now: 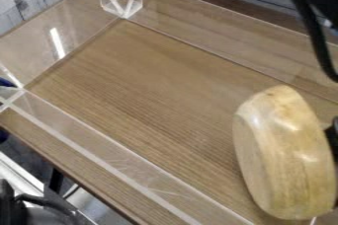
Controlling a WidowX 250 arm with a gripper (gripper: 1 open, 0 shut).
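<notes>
A round, pale wooden piece with a thick rim stands tilted on edge at the right side of the view, over the wooden board. The black arm reaches in from the top right behind it. The gripper is mostly hidden by the wooden piece; only dark parts show at the right edge, so its fingers cannot be seen.
A wooden table has clear acrylic strips along its sides, with angled clear pieces at the upper left corner. The middle of the board is bare. Grey plank wall and dark equipment lie beyond the edges.
</notes>
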